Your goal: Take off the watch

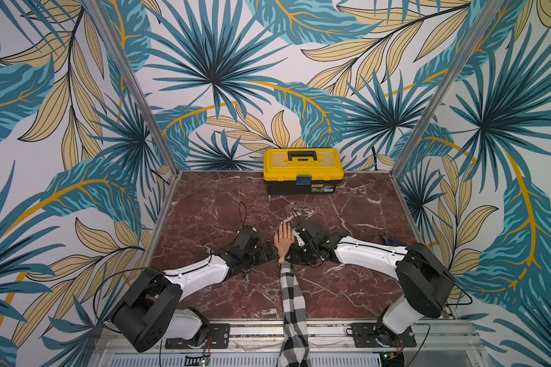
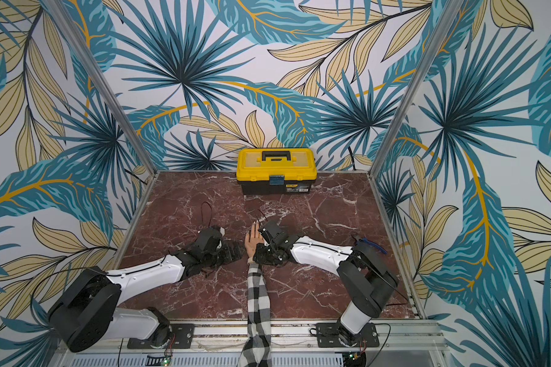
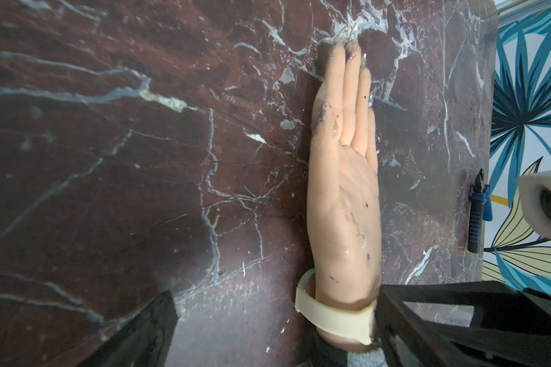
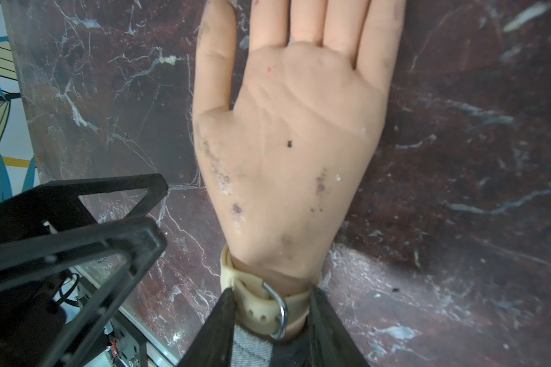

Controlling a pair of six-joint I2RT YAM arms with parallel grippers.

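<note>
A model hand in a checked sleeve lies on the marble table, with a cream watch strap round its wrist. My right gripper is at the strap; in the right wrist view its two fingertips straddle the band and metal buckle, partly open, and I cannot tell whether they touch. My left gripper stands open just left of the wrist, nothing between its fingers.
A yellow toolbox stands at the back of the table. Blue-handled pliers lie near the right edge. The table's front and back left are mostly clear.
</note>
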